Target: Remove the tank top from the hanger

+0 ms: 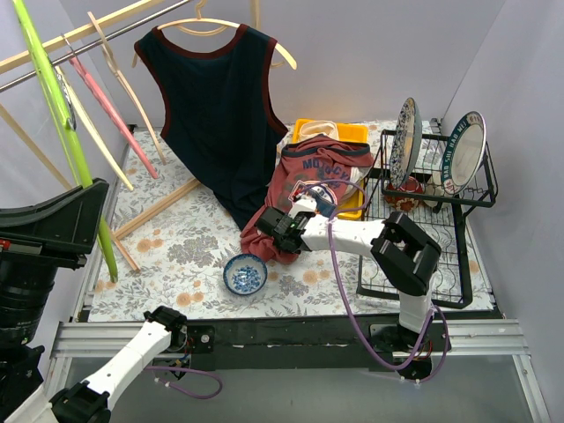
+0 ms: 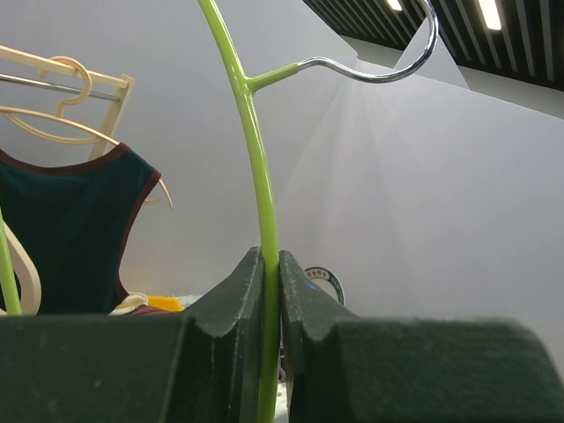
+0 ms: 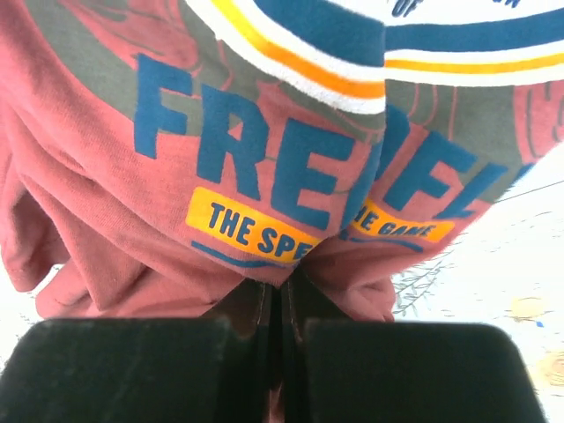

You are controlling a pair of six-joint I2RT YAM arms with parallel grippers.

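Pinched in my left gripper is a green hanger [image 2: 251, 132], bare of cloth where it shows, its metal hook curving to the upper right of the left wrist view. My right gripper is shut on a fold of the red printed top [image 3: 167, 185], which lies bunched on the table; its lettering shows in the right wrist view. A dark green tank top with maroon edging [image 1: 211, 97] hangs on a pale wooden hanger [image 1: 286, 56] at the back, its lower end beside the red top.
Several hangers, one pink [image 1: 115, 115], hang from the rail [image 1: 132, 29] at left. A blue patterned bowl [image 1: 244, 275] stands near the front. At right is a dish rack [image 1: 463, 264] with plates; a yellow container [image 1: 354, 132] sits behind the red top.
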